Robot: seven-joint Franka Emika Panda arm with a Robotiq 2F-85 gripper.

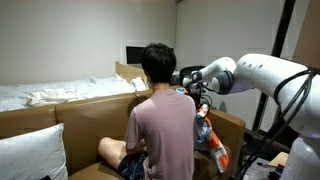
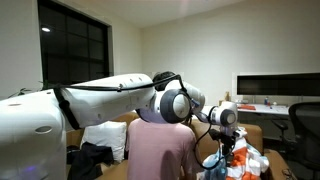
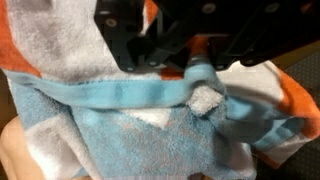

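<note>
A terry towel (image 3: 110, 125) in light blue, white and orange fills the lower part of the wrist view. My gripper is shut on a bunched fold of its blue edge. Across the sofa's right end the same towel (image 1: 212, 140) hangs in exterior view 1, partly behind the seated person. In exterior view 2 the towel (image 2: 245, 160) spreads below my gripper (image 2: 218, 150), whose fingertips are too small to make out there.
A person in a pink shirt (image 1: 165, 135) sits close to the arm on the brown sofa (image 1: 85, 140). A white pillow (image 1: 32, 155) lies at the left. Behind the sofa is a bed with white bedding (image 1: 60, 93); a desk with a monitor (image 2: 265, 85) stands farther back.
</note>
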